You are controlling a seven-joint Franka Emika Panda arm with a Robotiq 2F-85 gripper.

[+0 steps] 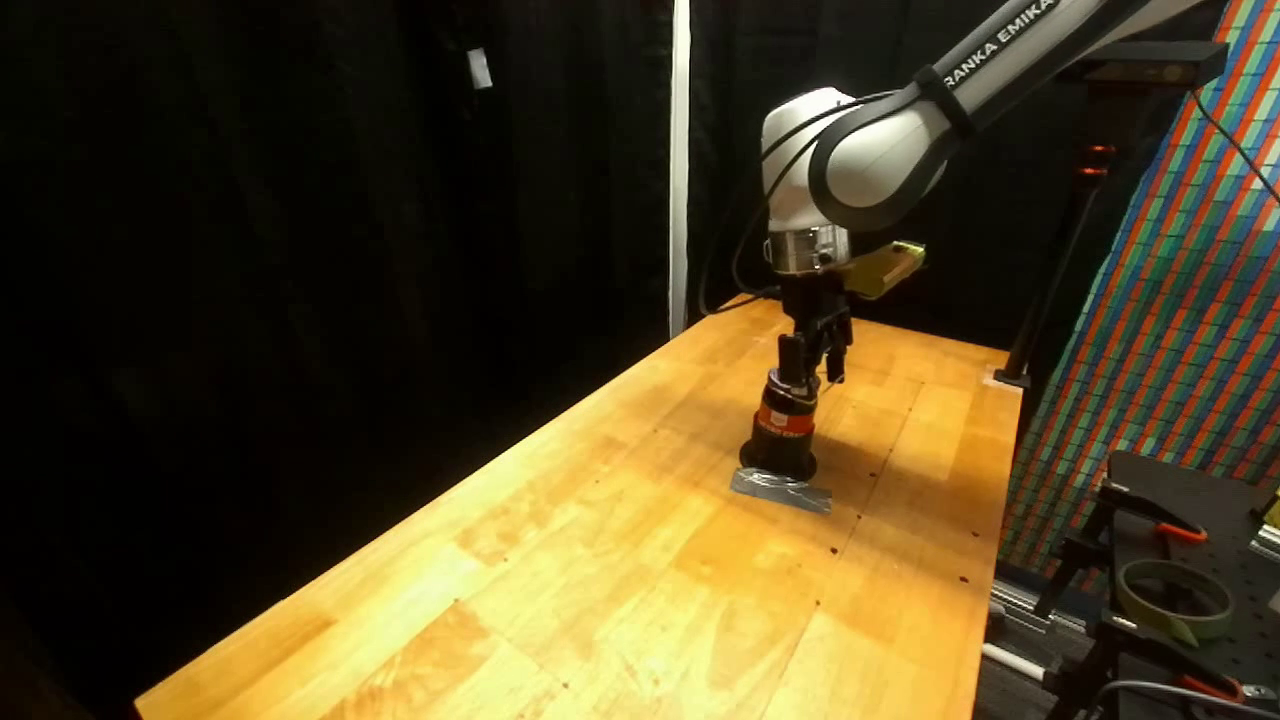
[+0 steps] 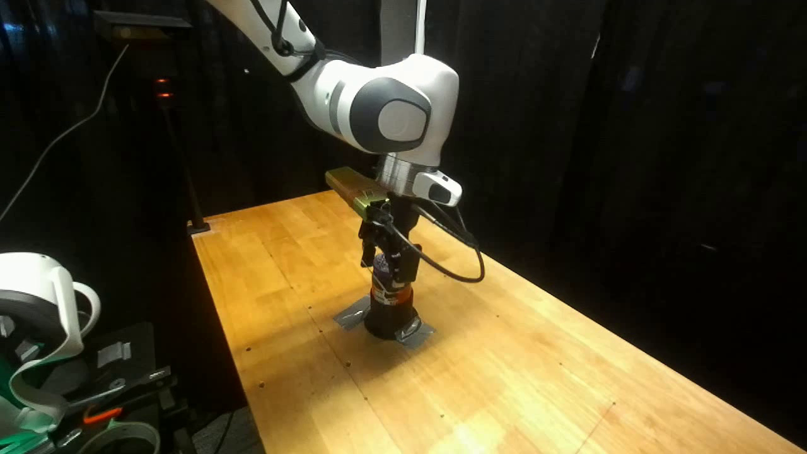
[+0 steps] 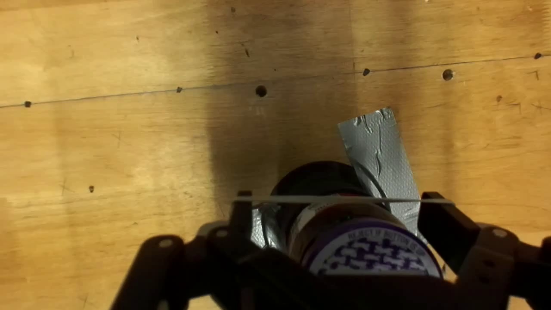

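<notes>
A jar (image 1: 786,424) with a purple patterned lid (image 3: 379,250) and a red-orange label stands upright in a black round base (image 2: 387,319). Grey tape (image 3: 379,147) runs from that base onto the table. My gripper points down at the jar's top, its fingers open. In the wrist view the lid lies between the two fingers, nearer the right one, with its lower part hidden by the gripper. A thin pale strand stretches from fingertip to fingertip. Whether either finger touches the lid cannot be made out.
The wooden table (image 1: 576,576) is otherwise bare, with wide free room around the jar. Off its edge stands a dark side cart (image 1: 1200,504) holding clamps and a tape roll (image 1: 1173,598). A white headset (image 2: 38,295) lies there too.
</notes>
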